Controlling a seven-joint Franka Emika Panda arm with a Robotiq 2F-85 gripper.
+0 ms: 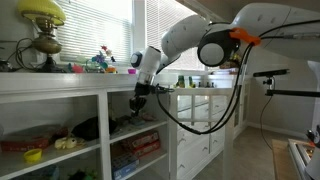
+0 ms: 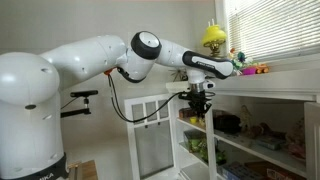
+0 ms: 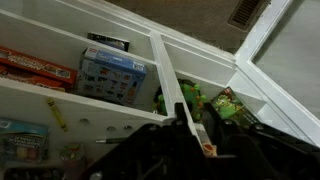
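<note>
My gripper (image 1: 138, 103) points down in front of the open shelving of the white cabinet, just below its top. In the second exterior view, the gripper (image 2: 196, 104) is by the upright between compartments. The wrist view shows the gripper dark at the bottom, its two fingertips apart near the white divider (image 3: 172, 75). Nothing shows gripped between them. Boxed items, including a blue-white box (image 3: 112, 75) and red boxes (image 3: 38, 68), lie on one side of the divider. Green packages (image 3: 228, 106) lie on the other.
A white cabinet door (image 1: 228, 125) stands open beside the arm. Colourful small objects (image 2: 240, 62) and a brass-coloured lamp (image 2: 214, 38) sit on the cabinet top. A yellow cup (image 1: 33, 156) rests on a left shelf. A cable (image 1: 215, 125) hangs from the arm.
</note>
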